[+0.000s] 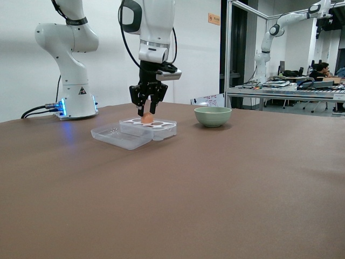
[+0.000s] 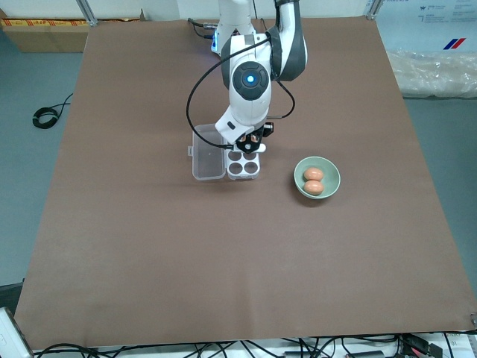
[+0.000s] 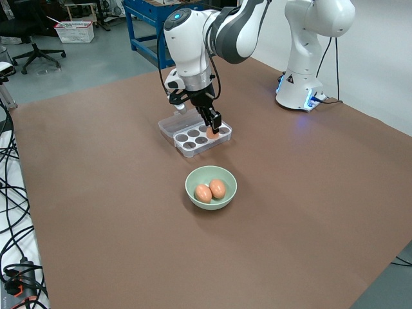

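Observation:
My gripper hangs over the white-topped egg carton, its black fingers around or just above an egg that sits in the carton; whether they grip it I cannot tell. The carton's clear lid lies open beside it. In the camera left view the gripper hides part of the carton. A green bowl to the right of the carton there holds two brown eggs.
The brown table is clear in front of the carton and bowl. The white arm base stands behind, with cables. Loose wires lie off the table's edge.

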